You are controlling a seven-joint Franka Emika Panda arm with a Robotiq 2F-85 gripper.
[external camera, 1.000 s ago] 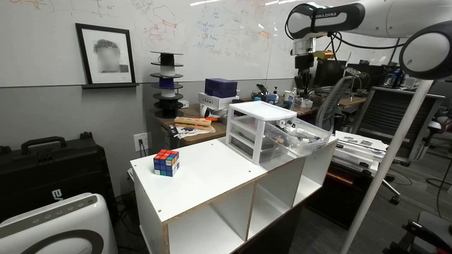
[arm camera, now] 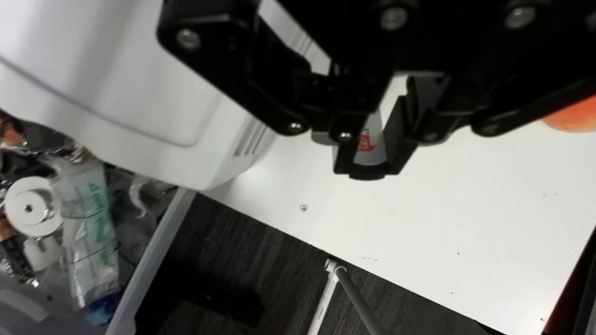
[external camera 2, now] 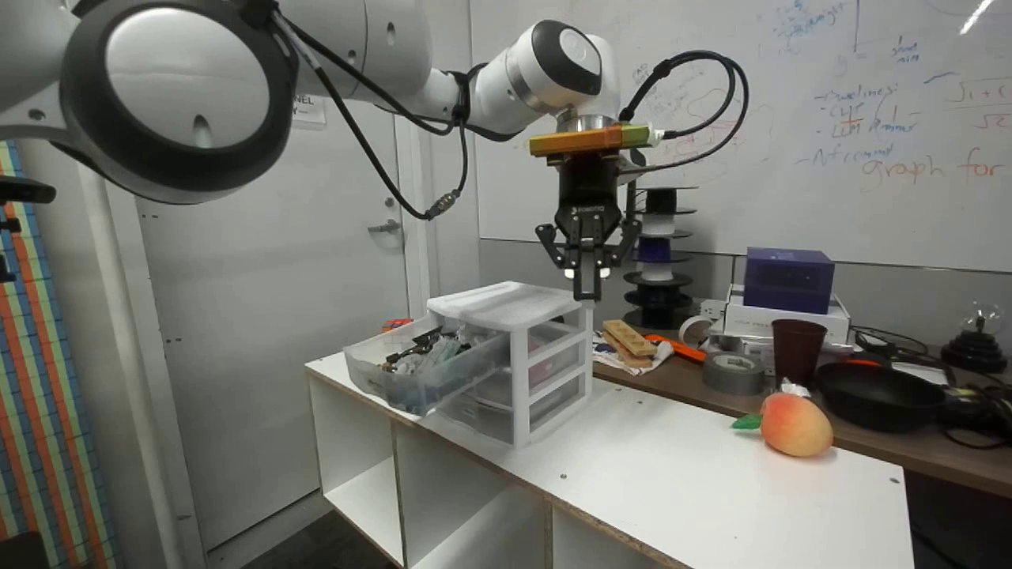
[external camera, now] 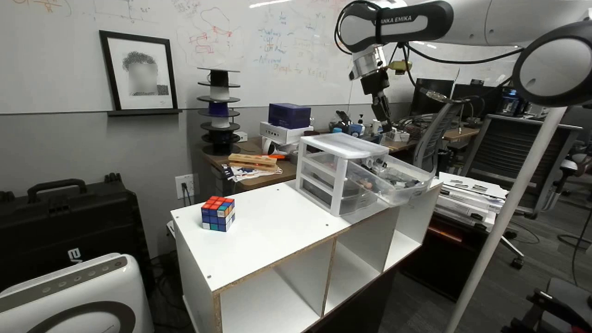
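Observation:
In the wrist view my gripper is shut on a pale grey, rounded item (arm camera: 369, 146) with a red mark, perhaps a marker; its full shape is hidden. Exterior view 2 shows the gripper (external camera 2: 587, 284) pointing down, level with the top of the white drawer unit (external camera 2: 512, 305) and near its right side. The gripper (external camera: 383, 116) is above the unit's right part in exterior view 1. The clear drawer (external camera 2: 432, 384) is pulled out, holding bags and small parts. A Rubik's cube (external camera: 217, 214) sits on the white cabinet in exterior view 1.
A peach (external camera 2: 795, 425) with a green leaf lies on the white cabinet top (external camera 2: 655, 474) in exterior view 2. Behind it, a desk bears a pan (external camera 2: 880, 394), a tape roll (external camera 2: 733, 373) and a dark cup (external camera 2: 798, 347). The cabinet's middle is clear.
In exterior view 1 the arm has moved left toward the drawer unit and the gripper has tilted. A pale, blue-tipped item shows in the open drawer.

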